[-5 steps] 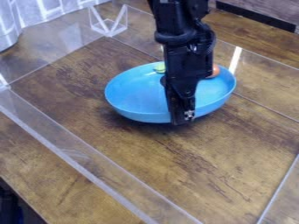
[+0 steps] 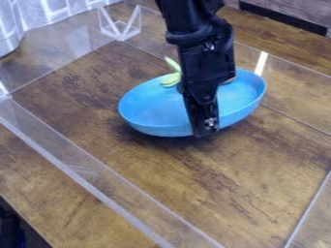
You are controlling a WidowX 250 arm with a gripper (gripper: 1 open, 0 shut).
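Observation:
A blue oval bowl rests on the wooden table in the middle of the view. My black gripper reaches down over its near right part, fingertips low at the near rim. The gripper looks shut; whether anything thin is between its fingers is hidden. A pale green object sticks up above the rim in the bowl's back left, and a small reddish bit shows behind the arm at right.
A clear plastic edge runs along the left and another along the right. A clear plastic corner piece stands at the back left. The wooden table is bare in front.
The bowl has shifted slightly right and toward the front, with the gripper moving slightly along with it. More of the green object shows in the bowl and above the rim.

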